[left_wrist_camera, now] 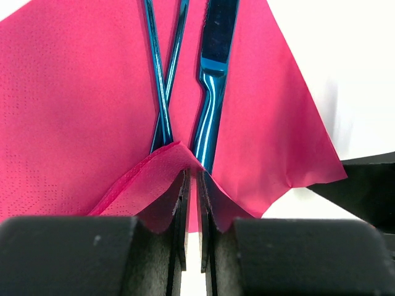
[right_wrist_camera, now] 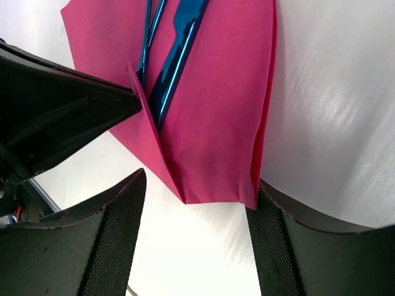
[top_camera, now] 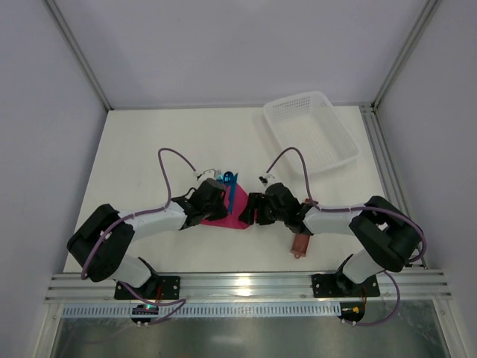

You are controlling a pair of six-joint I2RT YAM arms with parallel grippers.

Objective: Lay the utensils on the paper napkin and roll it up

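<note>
The pink paper napkin (top_camera: 240,200) lies under both arms, its near edge lifted. On it rest blue utensils: a knife (left_wrist_camera: 213,102), with two thin handles (left_wrist_camera: 162,80) to its left. My left gripper is pinched on a raised fold of the near edge, close to the handle ends; the right wrist view also shows this gripper at the lifted flap. Right of it, my right gripper stands open. The napkin's near right corner (right_wrist_camera: 225,182) lies between its fingers, close to the right one, and the right edge curls up.
A white basket (top_camera: 317,134) stands at the back right. A brown object (top_camera: 300,245) lies on the table, partly beneath the right arm. The left side of the white table (top_camera: 134,160) is clear.
</note>
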